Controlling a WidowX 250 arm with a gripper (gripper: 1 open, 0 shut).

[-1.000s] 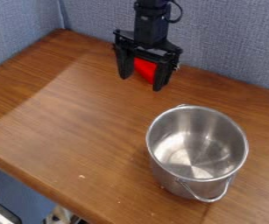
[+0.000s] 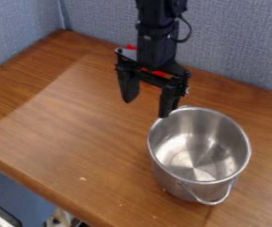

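My black gripper hangs over the back middle of the wooden table, its fingers spread open, pointing down. A red object is mostly hidden behind it, so I cannot tell its shape. A steel pot with a wire handle stands at the right front, just below and right of my gripper.
The table is clear on the left and middle. Grey padded walls line the back and left. Some dark and silver items lie off the table's front left edge.
My gripper has come forward from the back of the table toward the pot, covering more of the red object. The pot has not moved.
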